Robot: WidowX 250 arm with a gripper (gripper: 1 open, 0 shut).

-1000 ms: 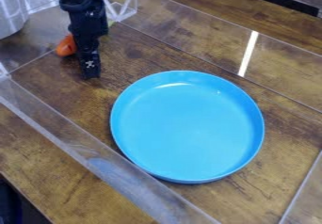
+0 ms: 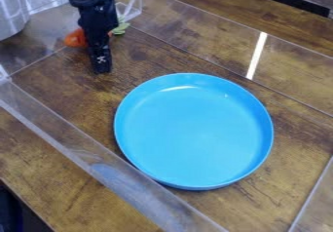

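Observation:
My black gripper (image 2: pixel 99 51) reaches down from the top left, its tips low over the wooden table, beside an orange object (image 2: pixel 76 38) that is partly hidden behind it. A small pale green item (image 2: pixel 120 28) shows just right of the gripper. Whether the fingers hold anything cannot be told.
A large blue plate (image 2: pixel 193 131) takes up the centre right of the table. Clear plastic walls run along the lower left and right edges. A white object (image 2: pixel 11 12) stands at the far left. The upper right is open.
The gripper has shifted slightly, and more of the pale green item now shows to its right. The plate is unmoved.

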